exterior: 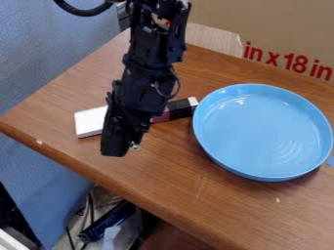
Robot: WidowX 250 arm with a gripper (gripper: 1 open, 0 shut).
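My black gripper (120,139) hangs low over the left-middle of the wooden table, its fingers pointing down; whether they are open or shut is unclear. Partly behind it lies a white object (90,121), and to its right a dark bar with a pale end (181,108); I cannot tell whether these are one thing or two, or whether the gripper touches them. A blue plate (261,131) sits on the table to the right of the gripper.
The wooden table (196,200) is bare in front and at the far left. A cardboard box (280,29) with red print stands behind it. Cables and clutter lie below the near left edge.
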